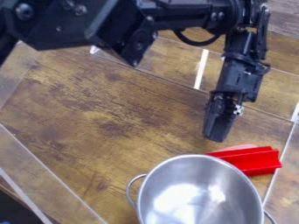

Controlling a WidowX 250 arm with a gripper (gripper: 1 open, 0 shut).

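Note:
My black gripper (218,129) points down at the wooden table, just behind a red plastic object (254,160) with a paler pinkish piece at its back. It looks shut, and nothing shows between its fingers. A steel pot (198,197) with two side handles stands in front, partly hiding the red object.
The wooden table (87,122) is clear to the left and middle. White tape lines run along its left and back parts. The arm reaches across the top of the view.

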